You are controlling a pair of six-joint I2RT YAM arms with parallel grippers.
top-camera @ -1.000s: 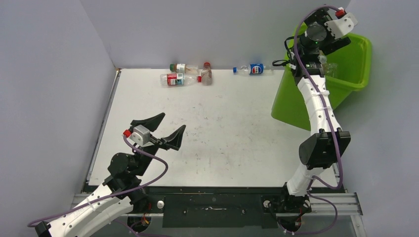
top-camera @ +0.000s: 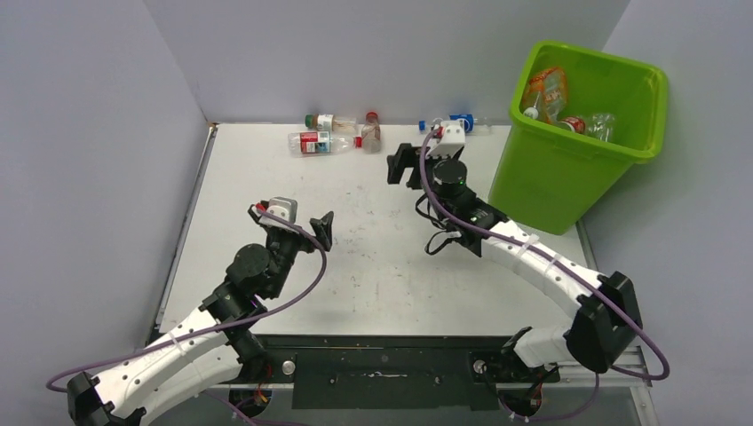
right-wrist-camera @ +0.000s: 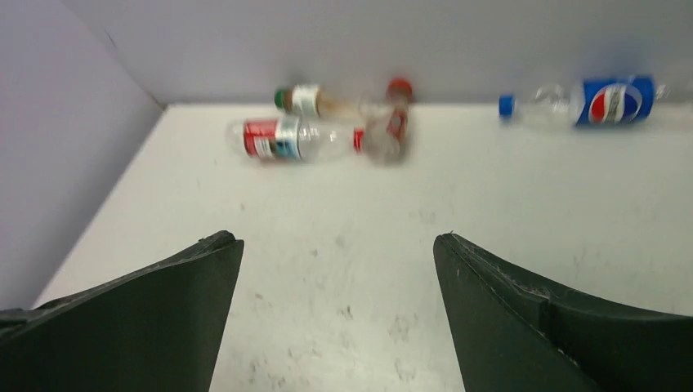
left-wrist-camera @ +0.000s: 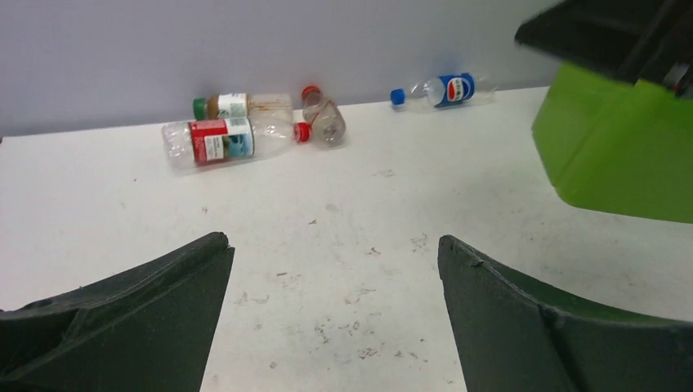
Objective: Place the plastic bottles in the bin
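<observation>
Along the back of the table, left of centre, three plastic bottles lie close together: a green-capped one (top-camera: 331, 123), a clear one with a red label (top-camera: 321, 143), and a brownish one with a red cap (top-camera: 371, 133). Farther right, a blue-labelled bottle (left-wrist-camera: 448, 91) lies by the back wall, partly covered by my right arm in the top view. The green bin (top-camera: 568, 169) stands at the back right. My left gripper is open and empty over the table's left half. Open and empty too is my right gripper, short of the blue-labelled bottle.
Inside the bin lie an orange-marked bottle (top-camera: 550, 91) and other clear plastic (top-camera: 601, 127). Walls close the table (top-camera: 373, 257) at the back and sides. The middle of the table is clear.
My right arm has swung left and down from above the bin to over the table. The left gripper has turned and shifted slightly right. The bottles on the table have not moved.
</observation>
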